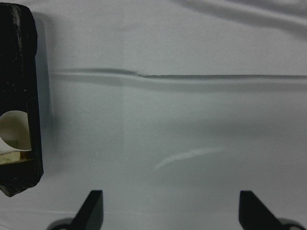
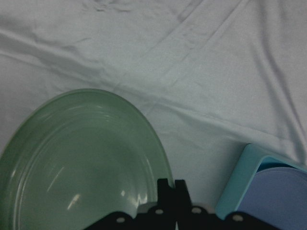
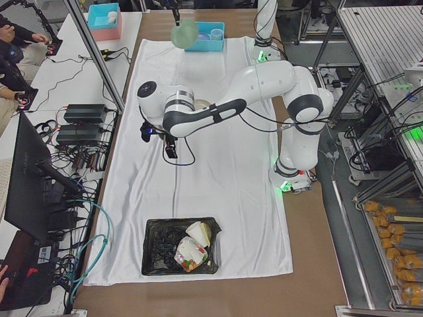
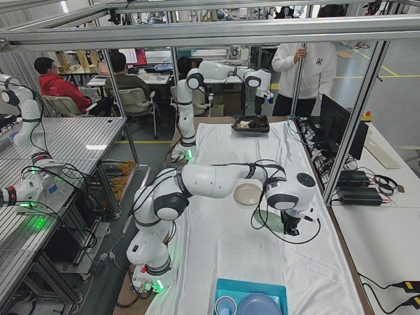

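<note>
The green plate (image 3: 184, 34) is tilted up off the cloth, with my right gripper shut on its rim; in the camera right view this plate (image 4: 275, 223) is partly behind the right arm. My left gripper (image 3: 158, 140) hangs over the white cloth, its fingers (image 1: 88, 211) wide apart with nothing between them.
A black bin (image 3: 152, 264) with bag and waste stands at the cloth's near end in the camera left view. A blue tub (image 3: 211, 46) with dishes is at the far end. A beige plate (image 4: 247, 193) lies mid-table. Cables loop around both arms.
</note>
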